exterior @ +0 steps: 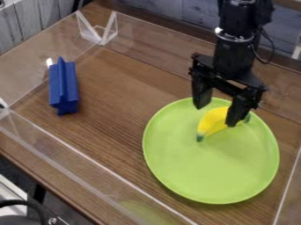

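Observation:
My black gripper (223, 98) is open over the upper part of a green plate (212, 171), its fingers still above a yellow banana-like object (213, 123). The object lies on the plate, partly hidden by the fingers. The fingers do not touch it yet.
A blue block (63, 86) lies at the left of the wooden table (118, 88). A white wire-like stand (99, 28) is at the back left. The table's middle, left of the plate, is clear.

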